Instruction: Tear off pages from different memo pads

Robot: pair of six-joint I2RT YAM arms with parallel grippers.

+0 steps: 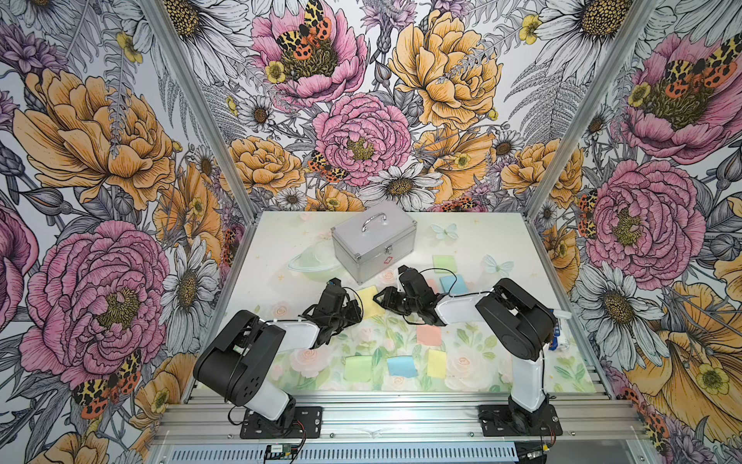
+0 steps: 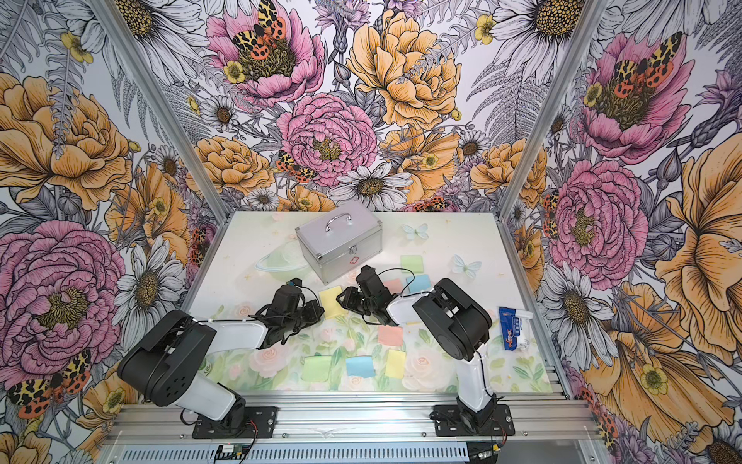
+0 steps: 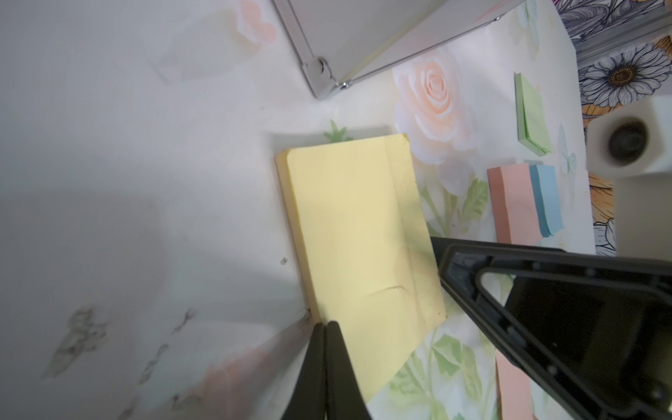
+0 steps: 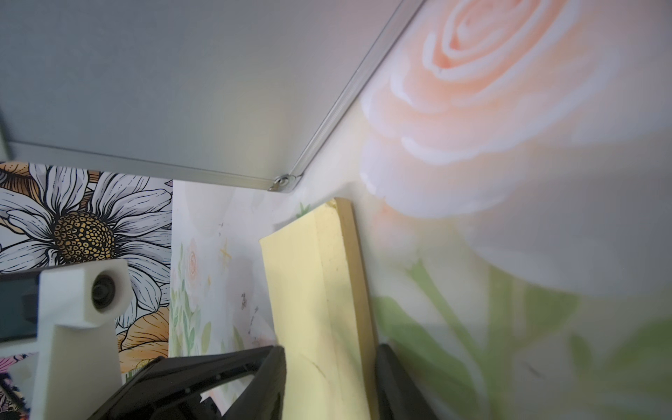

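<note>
A yellow memo pad (image 3: 350, 210) lies on the table in front of the metal case, between my two grippers. My left gripper is shut at the pad's near left edge, with no page showing clearly between its fingertips; the top sheet curves slightly there. My right gripper is part open around the pad's near end, one finger over the top and the other by its side; whether it grips is unclear. Pink (image 3: 512, 203), blue (image 3: 546, 199) and green (image 3: 532, 115) pads lie to the right.
The silver case (image 2: 340, 247) stands behind the yellow pad, close to both arms. More pads, pink (image 2: 390, 335), green (image 2: 317, 368), blue (image 2: 359, 366) and yellow (image 2: 395, 364), lie in front. A blue packet (image 2: 511, 328) is at the right edge.
</note>
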